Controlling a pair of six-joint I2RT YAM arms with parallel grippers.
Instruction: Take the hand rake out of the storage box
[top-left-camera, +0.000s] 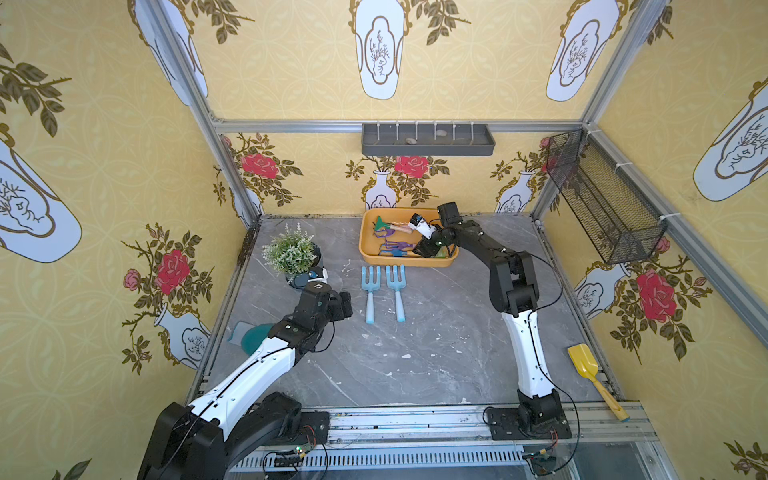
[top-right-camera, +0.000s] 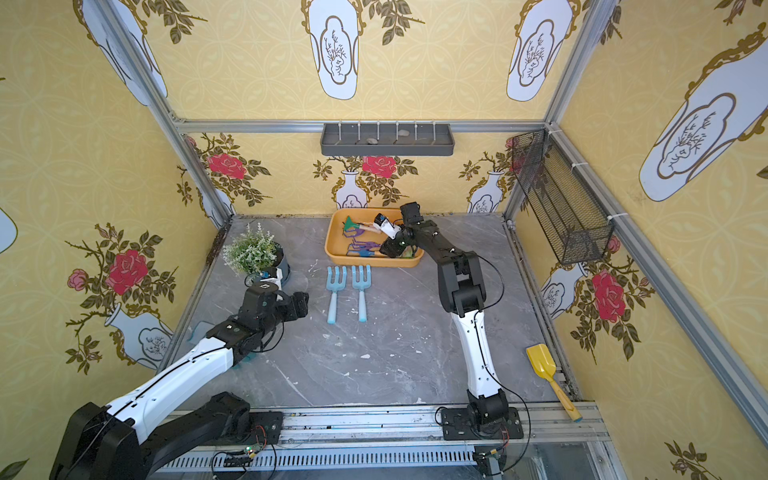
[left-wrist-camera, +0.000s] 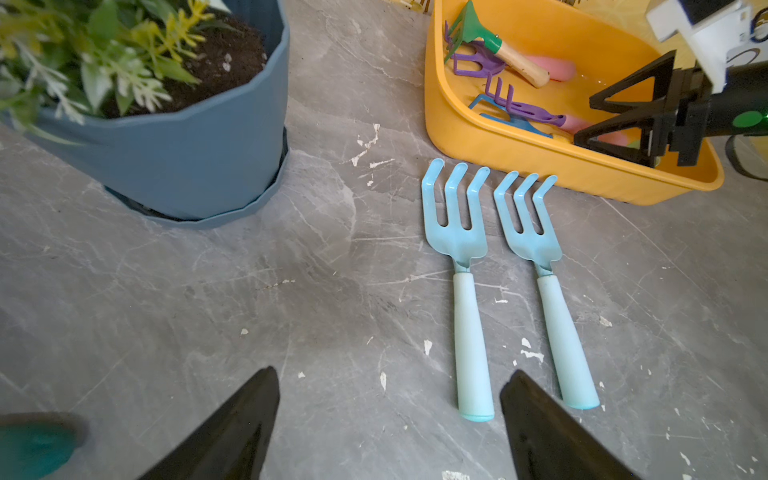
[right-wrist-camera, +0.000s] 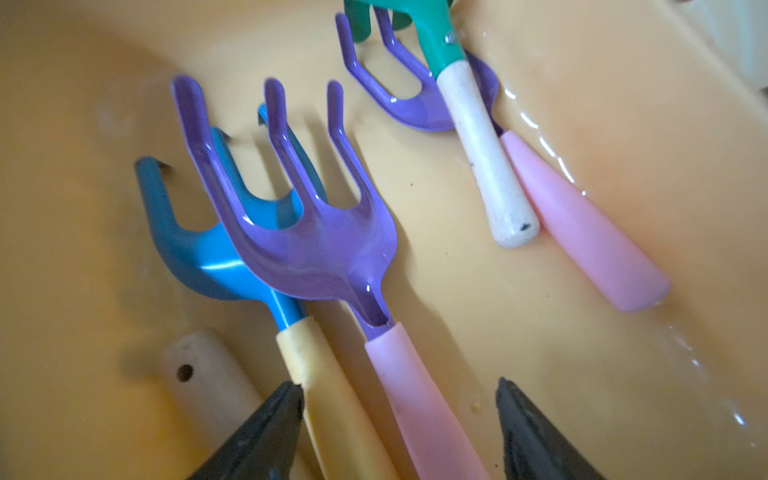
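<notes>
The orange storage box (top-left-camera: 369, 257) at the back centre holds several small rakes: purple ones with pink handles (right-wrist-camera: 320, 240), a blue one with a yellow handle (right-wrist-camera: 192, 256) and a green one (right-wrist-camera: 432, 32). My right gripper is inside the box, open, its fingers over the handles; I see nothing lifted. My left gripper hangs open above the front left of the table, empty. Two light blue hand forks (left-wrist-camera: 460, 240) lie on the table in front of the box.
A potted plant (top-left-camera: 289, 254) stands left of the box. A yellow scoop (top-left-camera: 584, 360) lies at the right edge, a teal item (top-left-camera: 254, 340) at the left. A wire basket (top-left-camera: 600, 196) hangs on the right wall. The right middle of the table is clear.
</notes>
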